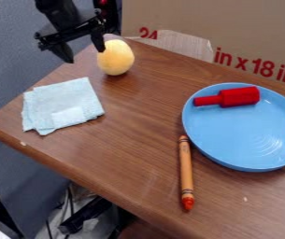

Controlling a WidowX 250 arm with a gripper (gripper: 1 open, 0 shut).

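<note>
My gripper (pixel 82 45) hangs at the top left over the back edge of the table, open, with one finger just left of a yellow ball (pixel 116 59). A folded pale blue cloth (pixel 61 106) lies at the left of the table. A blue plate (pixel 245 143) on the right holds a red cylindrical object with a handle (pixel 238 96). An orange crayon (pixel 186 172) lies left of the plate.
The wooden table (pixel 120 159) is clear in the middle and front. A cardboard box (pixel 220 37) stands behind it. The table's left edge borders a lower grey area.
</note>
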